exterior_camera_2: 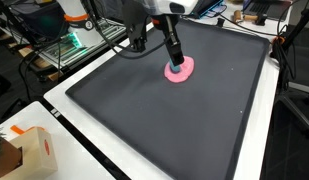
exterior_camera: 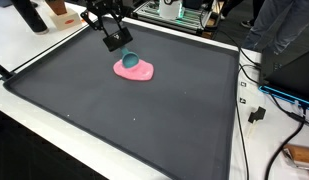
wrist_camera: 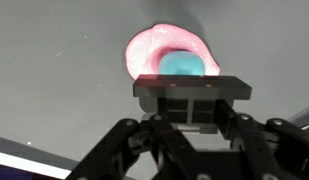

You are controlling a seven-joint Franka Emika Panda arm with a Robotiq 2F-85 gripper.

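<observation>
A teal rounded object, perhaps a cup [exterior_camera: 130,61], sits over a flat pink piece [exterior_camera: 144,71] on the dark table. My gripper [exterior_camera: 120,47] comes down over it and is shut on a dark block. In exterior view 2 the teal object [exterior_camera_2: 175,68] shows just under the fingertips, with the pink piece [exterior_camera_2: 185,66] around it. The wrist view has the teal top [wrist_camera: 182,64] right beyond the dark fingers [wrist_camera: 152,92], against the pink piece [wrist_camera: 144,50]. The fingers hide where they touch the dark block.
Most of the dark tabletop [exterior_camera: 144,115] is bare. Cables and a small pale item [exterior_camera: 256,115] lie past its right edge. An orange and white object [exterior_camera_2: 36,150] stands off the near left corner.
</observation>
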